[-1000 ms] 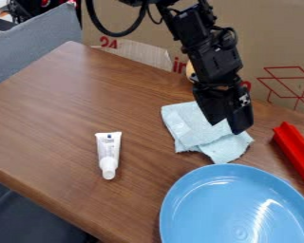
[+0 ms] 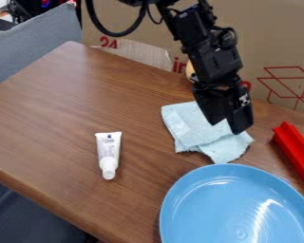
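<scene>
My black gripper [image 2: 227,114] points down over a folded pale blue cloth [image 2: 193,133] at the back right of the wooden table. Its lower end is over the cloth; whether it touches it I cannot tell, and the fingers are largely hidden by the gripper's own body. A white tube [image 2: 109,152] with a white cap lies to the left, apart from the cloth. A blue plate [image 2: 237,211] sits at the front right, and a red object [image 2: 295,156] lies at the right edge.
A cardboard sheet [image 2: 281,71] with red markings stands behind the table. A grey padded surface [image 2: 28,47] borders the back left. The left half of the tabletop [image 2: 66,104] is clear except for the tube.
</scene>
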